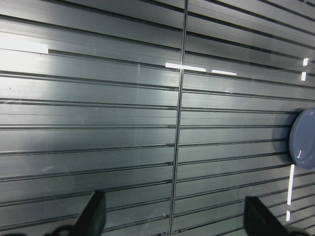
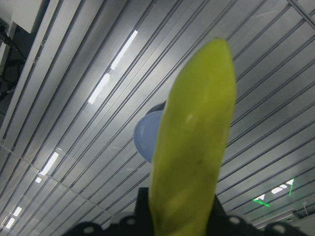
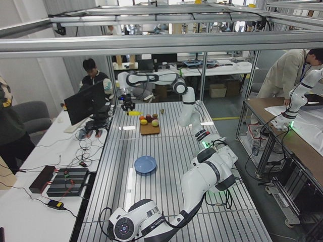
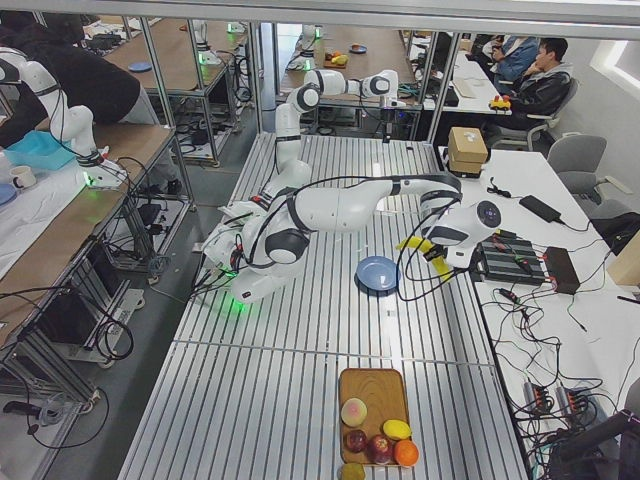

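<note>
My right gripper (image 3: 127, 108) is shut on a yellow banana (image 2: 192, 137), held above the slatted table near the wooden tray (image 3: 150, 130) of fruit in the camera left view. In the camera right view that banana (image 4: 440, 266) is partly hidden behind the arm. The blue plate (image 3: 145, 164) lies on bare slats, away from the tray, and shows partly behind the banana in the right wrist view. My left gripper hangs over bare table, its fingers spread open with nothing visible between them; the plate (image 1: 302, 140) is at the right of its view.
The tray (image 4: 355, 385) holds several fruits, among them an orange (image 4: 406, 452), a lemon (image 4: 396, 429) and apples. Much of the slatted table is clear. A side desk (image 3: 30, 212) with electronics and cables runs along one edge; metal frame bars stand around the table.
</note>
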